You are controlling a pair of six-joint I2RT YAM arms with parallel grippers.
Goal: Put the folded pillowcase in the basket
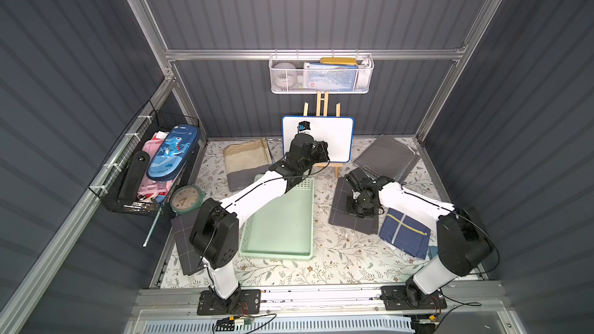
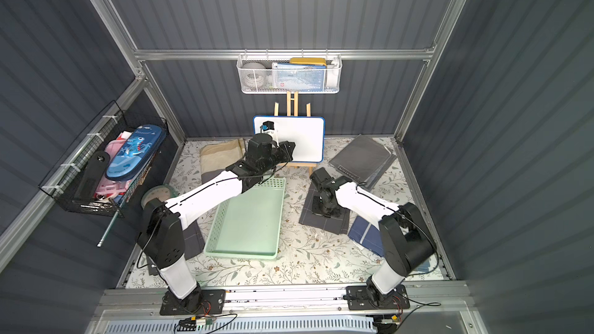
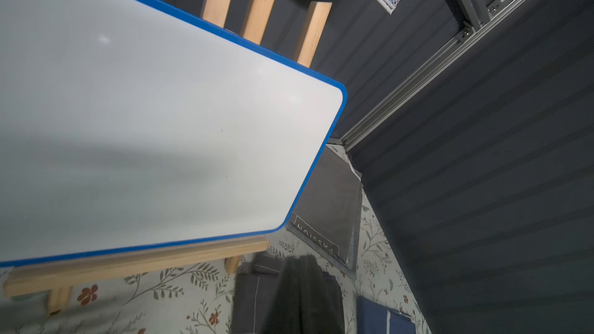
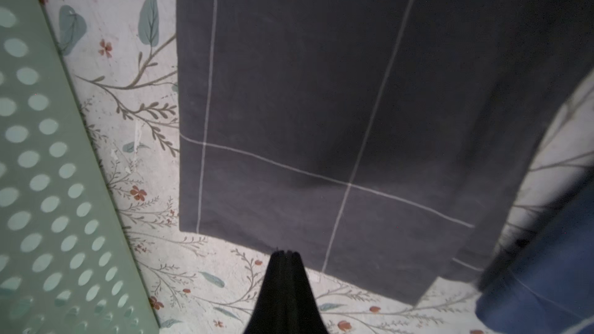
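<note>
A folded dark grey cloth with thin white grid lines [image 4: 309, 99] lies flat right of the pale green plastic basket [image 1: 277, 222]. My right gripper is shut, low over that cloth, with nothing visible between its fingers. My left gripper is shut, raised in front of the whiteboard above the basket's far end. The basket is empty. Another dark checked cloth [image 1: 185, 241] lies left of the basket, partly under the left arm.
A beige and grey cloth [image 1: 244, 154] sits back left, a grey cloth [image 1: 386, 154] back right, a blue cloth [image 1: 405, 235] front right. The whiteboard [image 1: 321, 136] stands on an easel at the back. A wire basket [image 1: 133, 173] hangs on the left wall.
</note>
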